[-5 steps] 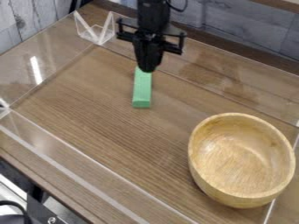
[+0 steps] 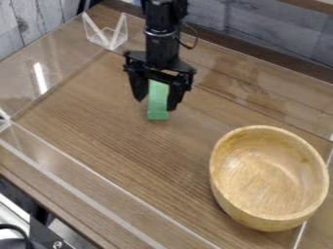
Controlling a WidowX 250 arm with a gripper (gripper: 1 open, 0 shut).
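My black gripper (image 2: 158, 80) hangs in the upper middle of the camera view, over a green block (image 2: 159, 108) that lies on the wooden table. Its fingers are lowered around the block's upper part and partly hide it. Whether they touch it, or how far apart they stand, is not clear.
A large light wooden bowl (image 2: 267, 178) fills the lower right. The wooden table (image 2: 104, 146) is clear at the left and in the middle. A clear plastic object sits at the top left edge, near a wall.
The gripper has come down and toward the front from above and behind the green block, and now covers its upper part. The block appears in the same place.
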